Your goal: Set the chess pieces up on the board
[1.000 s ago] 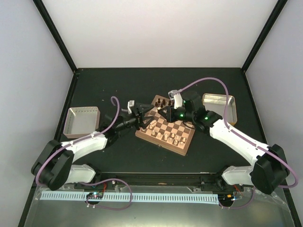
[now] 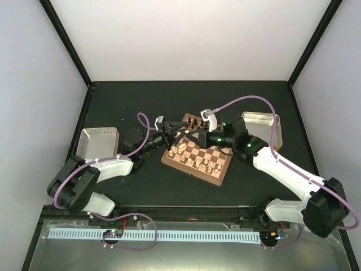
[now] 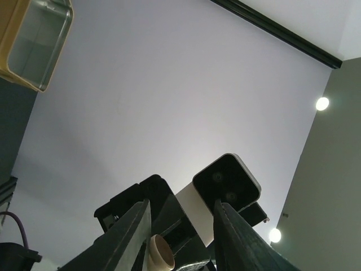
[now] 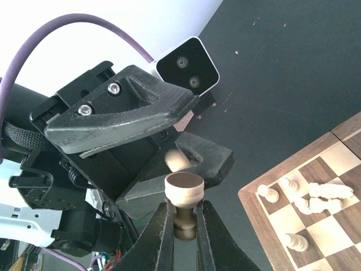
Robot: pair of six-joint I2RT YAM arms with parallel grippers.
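Note:
The chessboard (image 2: 197, 169) lies mid-table with light pieces along its near part and dark ones at the back. My right gripper is shut on a pale wooden chess piece (image 4: 184, 189), held upside down. Facing it above the board, my left gripper (image 2: 177, 133) has its fingers apart, with that piece beyond or between them in the left wrist view; which of the two, I cannot tell. In the right wrist view several white pieces (image 4: 296, 241) stand on the board, and some lie on their sides.
A pale tray (image 2: 97, 144) sits at left and another tray (image 2: 262, 124) at back right. Both arms are close together over the board; the front of the table is clear.
My left arm has shifted toward the right gripper and its elbow has risen. The right arm has moved slightly, still over the board.

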